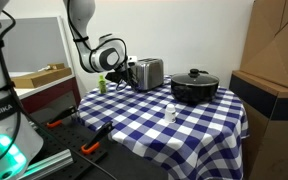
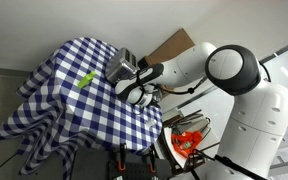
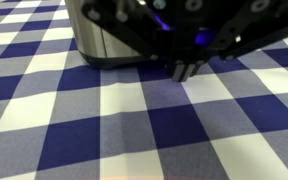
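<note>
My gripper is low over the blue-and-white checkered tablecloth [image 3: 84,130], its fingers together and nothing visible between them. A silver toaster [image 3: 109,45] stands right beside it on the left in the wrist view. From the first exterior view, the toaster [image 1: 149,72] sits at the back of the table, just beyond the gripper [image 1: 129,80]. The arm partly covers the toaster in the second exterior view, and the fingertips are too small to make out there.
A black lidded pot [image 1: 194,88] stands right of the toaster. Nearer the front is a small white bottle. Something green [image 1: 102,83] stands left of the arm. Cardboard boxes [image 1: 274,75] rise on the right. The middle of the table is clear.
</note>
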